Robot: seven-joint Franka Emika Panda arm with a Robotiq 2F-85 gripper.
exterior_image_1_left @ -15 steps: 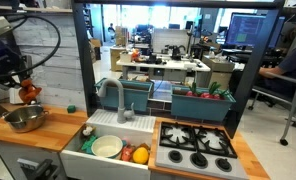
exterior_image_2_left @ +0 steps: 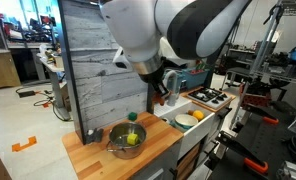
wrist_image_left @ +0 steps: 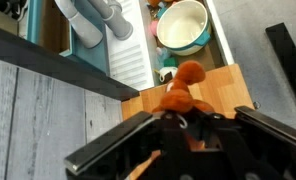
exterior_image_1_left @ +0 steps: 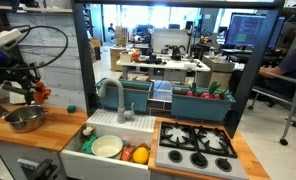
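My gripper is shut on an orange object [wrist_image_left: 184, 82], which sticks out past the fingers in the wrist view. In exterior view 1 the same orange object [exterior_image_1_left: 42, 93] hangs above the wooden counter, near the right rim of a metal pot [exterior_image_1_left: 25, 122]. Exterior view 2 shows the pot [exterior_image_2_left: 121, 150] standing on the counter, with something yellow-green [exterior_image_2_left: 132, 138] inside. There the gripper [exterior_image_2_left: 157, 103] is up and to the right of the pot, and the arm hides part of the scene. What exactly the orange object is, I cannot tell.
A white sink holds a pale bowl [exterior_image_1_left: 107, 147] and several small items. Beyond it are a sink faucet [exterior_image_1_left: 119, 95] and a stove [exterior_image_1_left: 196, 148]. A small green item [exterior_image_1_left: 71, 109] lies at the counter's back. A dark post stands behind the counter.
Still gripped, the orange object has travelled rightward with the gripper, from above the pot to beside its right rim. The pot and the sink stay where they were.
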